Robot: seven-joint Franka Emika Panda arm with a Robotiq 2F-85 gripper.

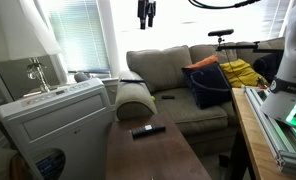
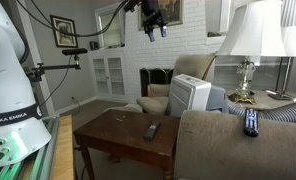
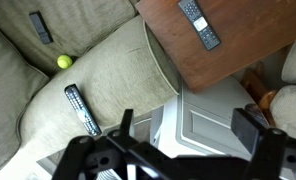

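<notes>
My gripper [image 1: 146,25] hangs high above the room, well clear of everything, its fingers open and empty. In exterior view 2 it also shows up high, as the gripper [image 2: 157,37] in front of the white brick wall. A dark remote [image 3: 199,23] lies on the brown wooden table [image 3: 228,58]. Another remote, long and with pale buttons [image 3: 82,108], rests on the beige sofa arm [image 3: 123,80]. On the seat cushion lies a third, smaller dark remote [image 3: 40,27], with a yellow-green ball [image 3: 64,61] near it.
A white portable air conditioner [image 1: 58,120] stands beside the table and sofa arm, with a lamp [image 1: 36,70] behind it. Blue, orange and yellow cushions [image 1: 210,85] lie on the sofa's far end. Most of the tabletop is bare.
</notes>
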